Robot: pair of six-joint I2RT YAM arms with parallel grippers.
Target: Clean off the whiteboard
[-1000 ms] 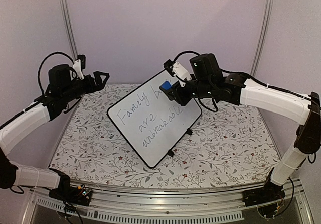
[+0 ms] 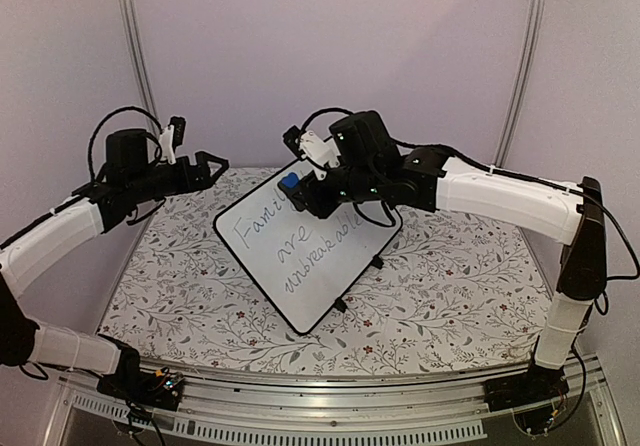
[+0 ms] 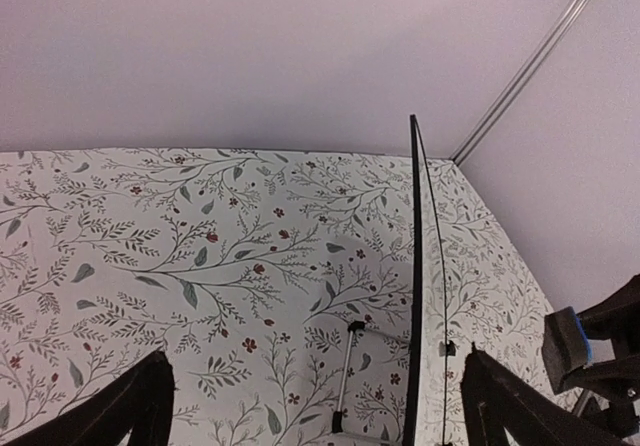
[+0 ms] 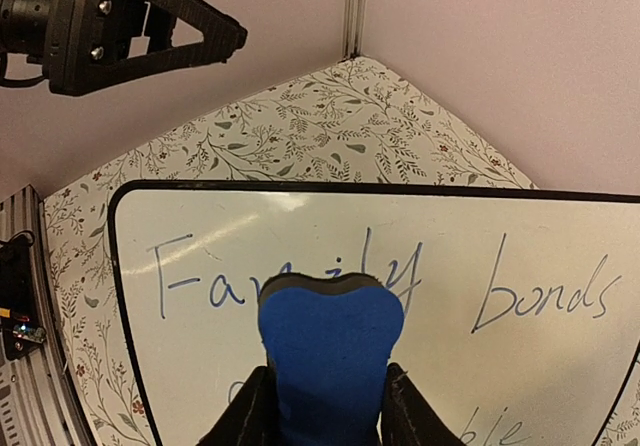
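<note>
The whiteboard (image 2: 300, 306) stands tilted on the table, with blue handwriting reading "Family bonds are unbreakable", partly covered in the top view. My right gripper is shut on a blue eraser (image 4: 330, 336), held in front of the word "Family"; in the top view the eraser (image 2: 290, 182) is over the board's upper part. My left gripper (image 2: 205, 166) hangs open left of the board, with nothing between its fingers. In the left wrist view the board (image 3: 416, 286) appears edge-on, with the eraser (image 3: 565, 351) at the right.
Black supports (image 2: 376, 262) stick out at the board's right side. The flowered table surface (image 2: 450, 306) is clear around the board. Walls stand at the back and both sides, and a metal rail (image 2: 280, 416) runs along the front.
My right gripper and the eraser have moved left across the upper board toward "Family". The left arm has moved slightly to the right.
</note>
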